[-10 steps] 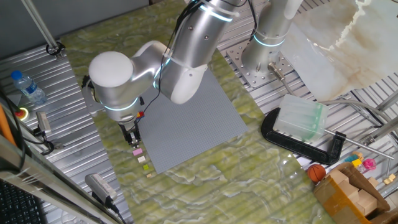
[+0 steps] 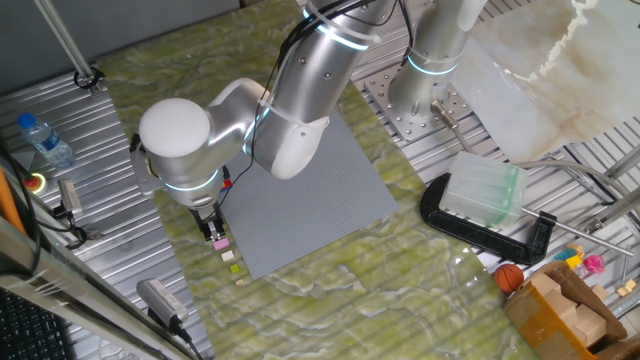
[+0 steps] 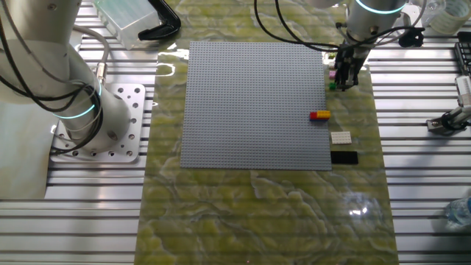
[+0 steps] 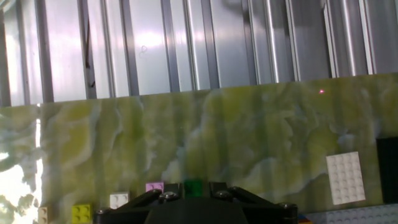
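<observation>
My gripper (image 2: pixel 214 231) points down over the left edge of the marbled mat, at one end of a row of small bricks. In the wrist view its two fingertips stand apart, and a green brick (image 4: pixel 194 188) shows between them. A narrow gap appears on the brick's right side. In exterior view 2 the green brick (image 3: pixel 333 86) lies beside the baseplate, close to the dark fingers (image 3: pixel 344 79). Along the row from it are a pink brick (image 4: pixel 154 186), a white brick (image 4: pixel 119 199), a yellow-green brick (image 4: pixel 81 213) and a tan piece (image 4: pixel 43 215).
The grey baseplate (image 3: pixel 254 107) is bare except for a red and yellow brick (image 3: pixel 319 115) at its edge. A white plate brick (image 3: pixel 341 138) and a black one (image 3: pixel 344 157) lie beside it. A clamp (image 2: pixel 480 235) and an open cardboard box (image 2: pixel 560 315) stand on the far side.
Over the last second my arm has shifted slightly, bringing the gripper a little closer to the pink brick in exterior view 1. The bricks on the mat look unmoved.
</observation>
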